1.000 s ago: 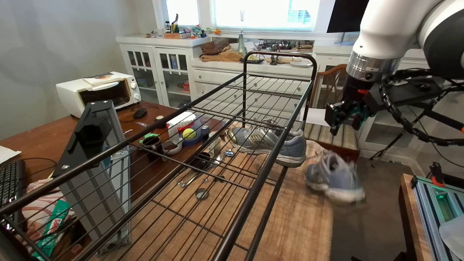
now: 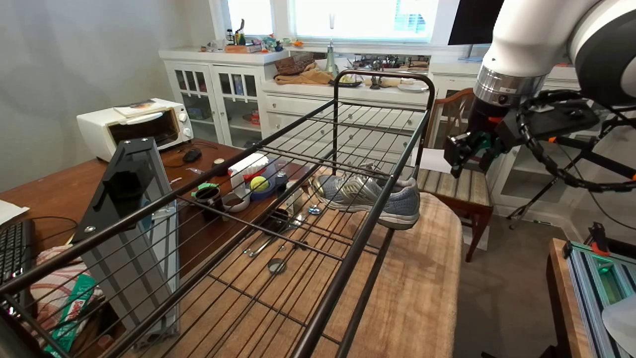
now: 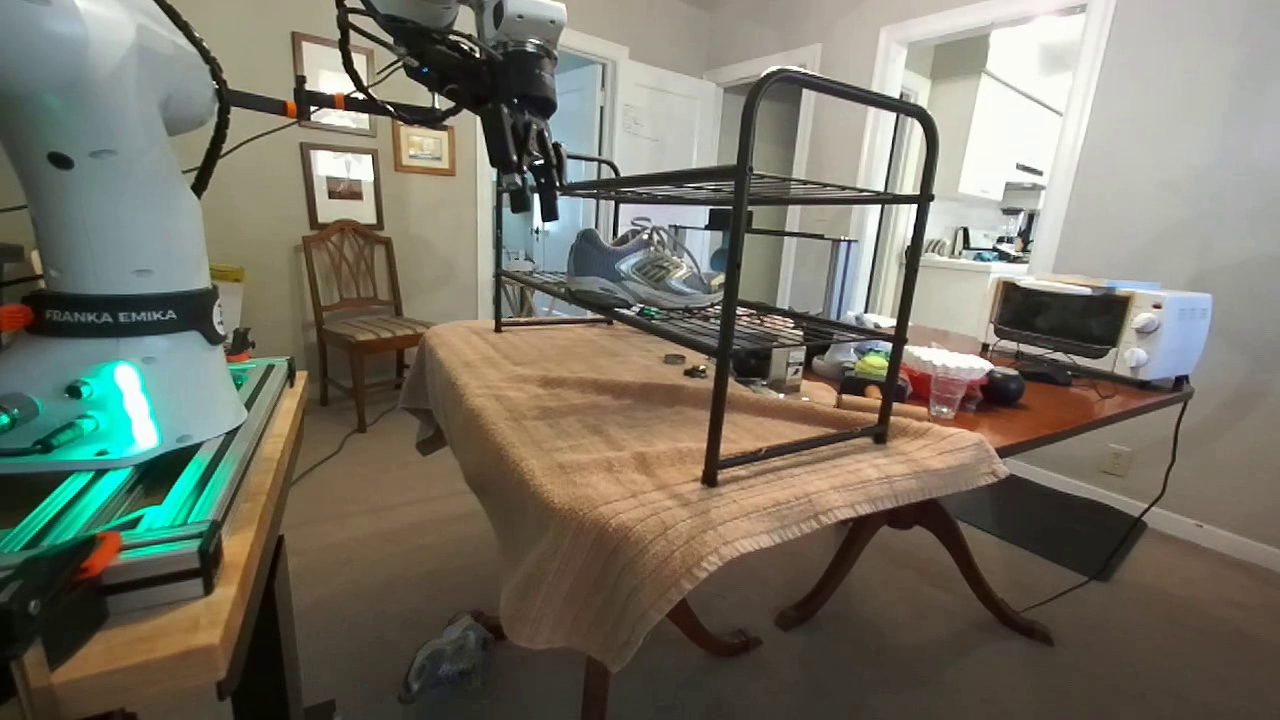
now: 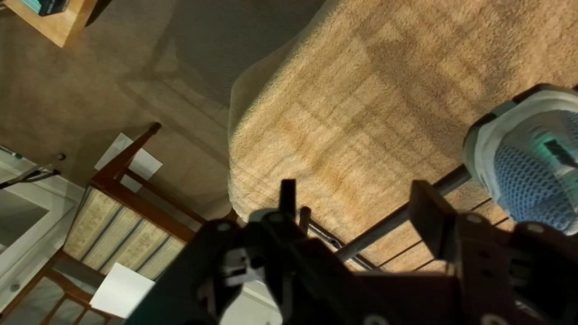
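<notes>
A grey-blue running shoe [image 3: 636,270] rests on the lower shelf of the black wire rack [image 3: 740,240]; its mesh end [image 4: 533,178] shows at the right of the wrist view. Another greyish shoe [image 3: 446,658] lies on the floor below the cloth-covered table. My gripper [image 3: 534,206] hangs in the air near the rack's upper shelf, on its robot-facing side. In the wrist view its fingers [image 4: 428,219] stand apart, with only background showing between them. Nothing hangs from the gripper [image 2: 469,167] in exterior view 1.
The tan cloth [image 3: 528,396] covers the table under the rack, mostly bare on the robot's side. A chair [image 2: 456,185] stands beyond the table end. Tools, cups and a toaster oven [image 2: 137,128] occupy the far side.
A second ago a blurred shoe was in the air below my gripper, beside the table edge. That spot is now empty in exterior view 1. The arm and the shelf shoe have barely moved.
</notes>
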